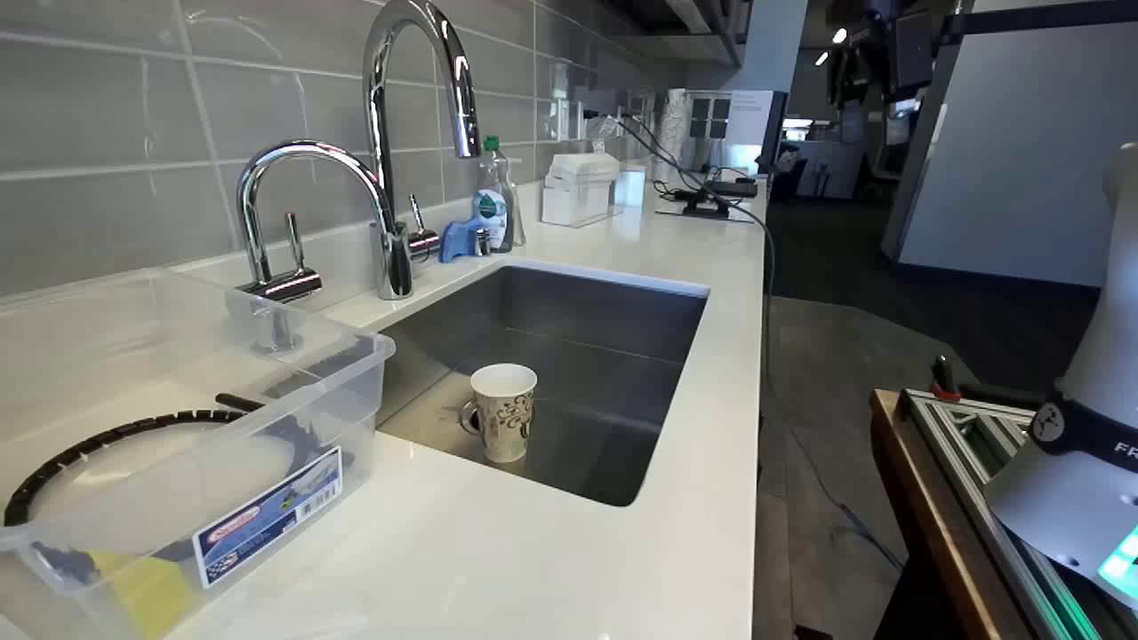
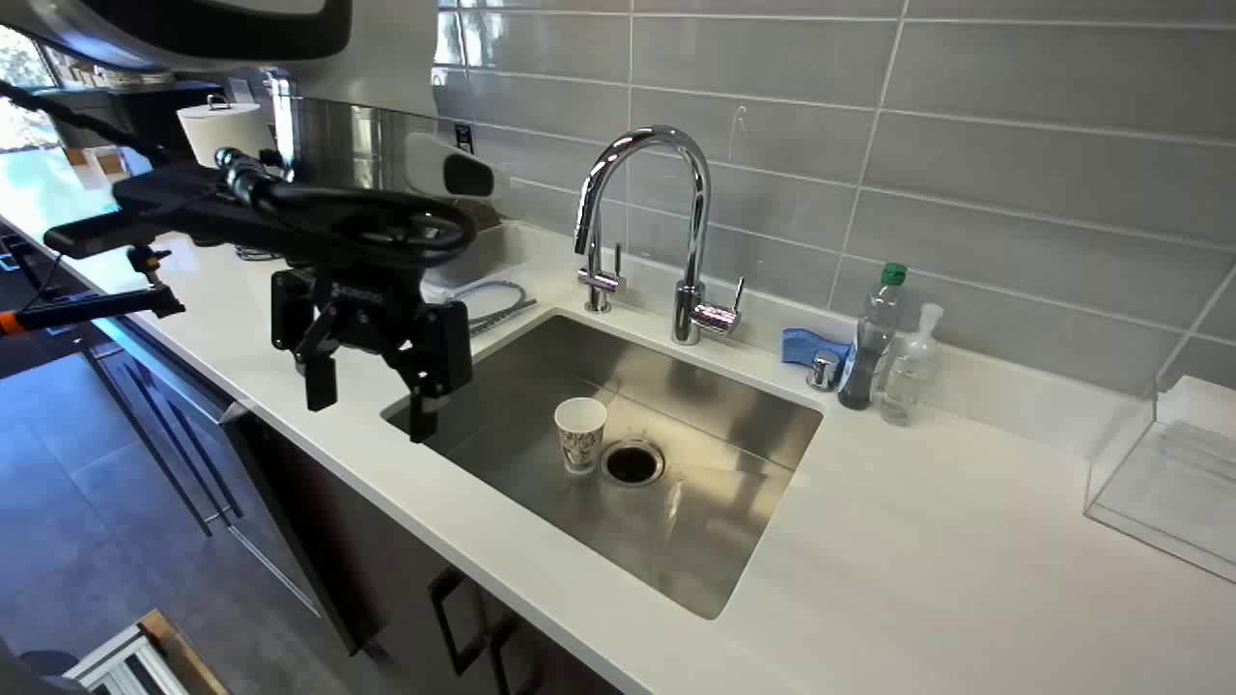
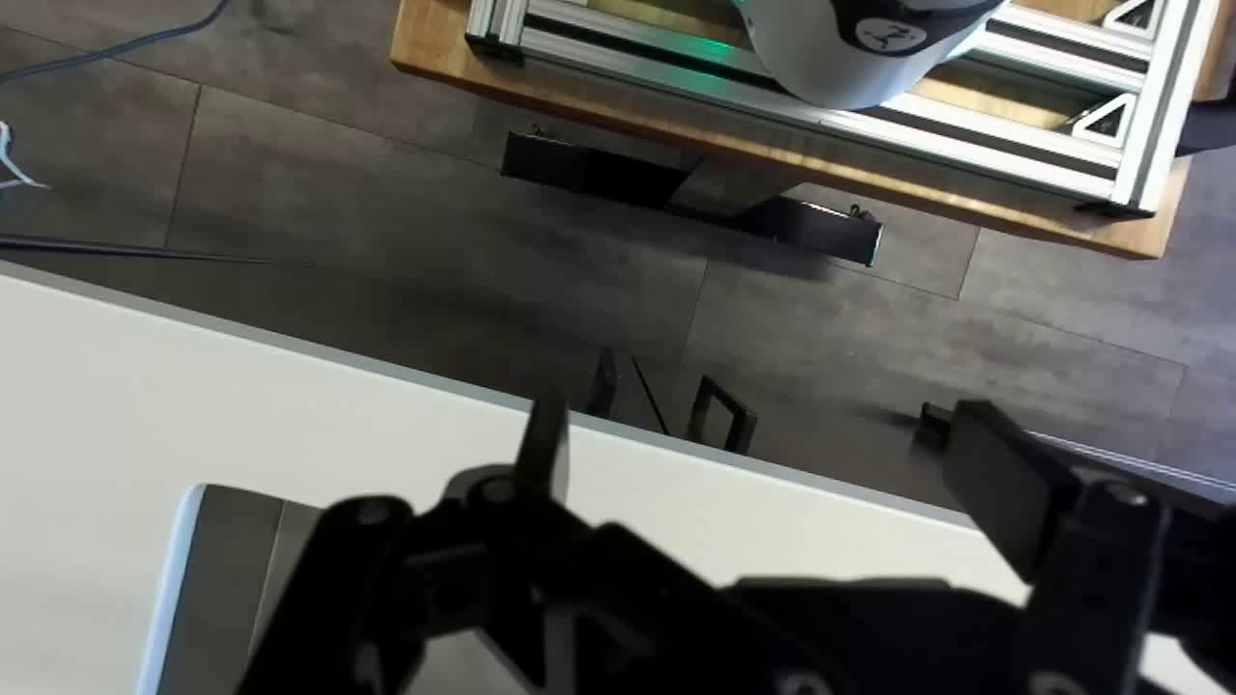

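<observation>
A white paper-style cup with a dark swirl pattern and a side handle, the mug (image 1: 503, 414), stands upright on the floor of the steel sink (image 1: 608, 352). In exterior view 2 the mug (image 2: 580, 436) is just left of the drain (image 2: 632, 462). My black gripper (image 2: 371, 411) hangs above the counter, left of the sink and well clear of the mug. Its fingers are spread wide with nothing between them. From the wrist, the gripper is over the counter's front edge, and the mug does not show.
Two chrome faucets (image 2: 695, 220) rise behind the sink. A blue sponge holder (image 2: 811, 346), a green-capped bottle (image 2: 875, 342) and a clear pump bottle (image 2: 912, 369) stand at the back. A clear plastic bin (image 1: 368, 373) occupies the counter beside the sink. The front counter strip is bare.
</observation>
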